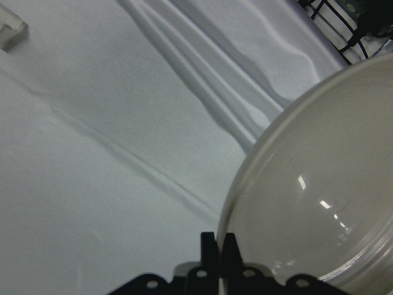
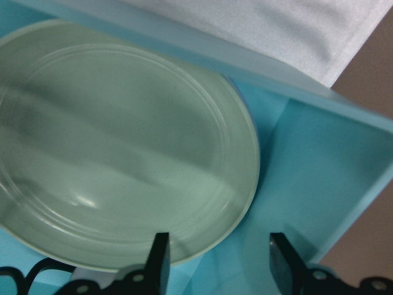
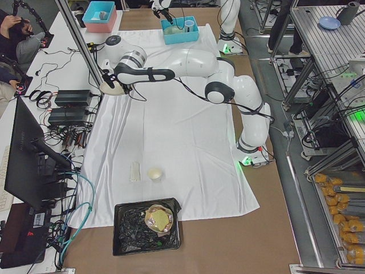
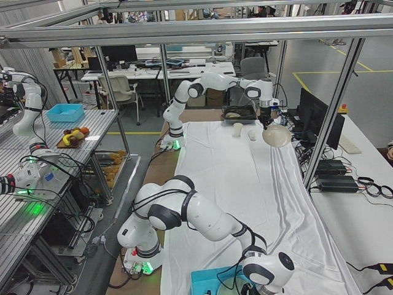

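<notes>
A cream plate (image 4: 276, 136) is held in the air by my left gripper, shut on its rim near the cloth's edge. In the right wrist view a pale green plate (image 2: 123, 147) lies in a light blue bin (image 2: 325, 172), with my right gripper open above its near rim. A cream cup (image 3: 154, 174) and a pale flat item (image 3: 135, 172) stand or lie on the white cloth (image 3: 188, 142).
A black tray (image 3: 131, 240) with a wrapped yellowish item sits at one end of the table. A monitor (image 3: 25, 154) and cables line the side. The middle of the cloth is clear.
</notes>
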